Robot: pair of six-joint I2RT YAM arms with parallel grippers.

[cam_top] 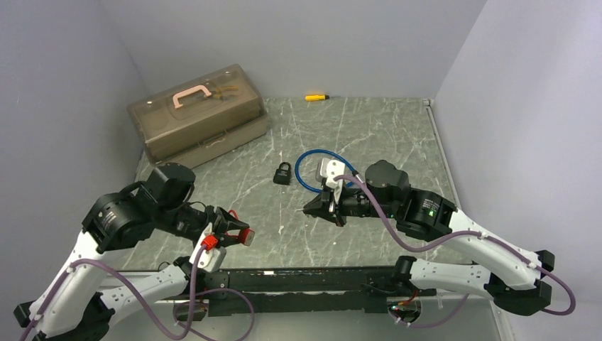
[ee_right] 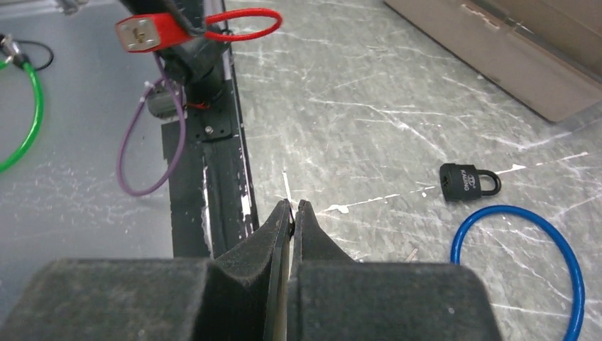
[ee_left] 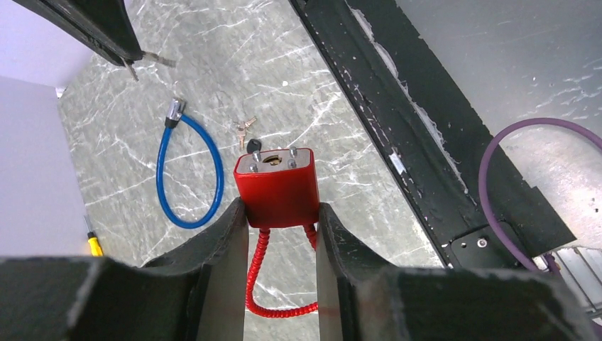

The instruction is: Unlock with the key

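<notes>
The red cable lock [ee_left: 277,192] is between the fingers of my left gripper, its keyhole face turned up and its red cable hanging below. In the top view my left gripper [cam_top: 238,231] is over the front left of the table. My right gripper [cam_top: 308,210] is shut on a thin silver key [ee_right: 287,186], whose blade sticks out past the fingertips. Lock and key are well apart. More keys [ee_left: 245,128] with a black fob [ee_left: 253,145] lie on the table.
A black padlock [cam_top: 282,173] and a blue cable lock [cam_top: 310,152] lie mid-table. Behind are a brown toolbox [cam_top: 192,135] and a yellow screwdriver [cam_top: 316,97]. A dark rail [cam_top: 298,278] runs along the front edge.
</notes>
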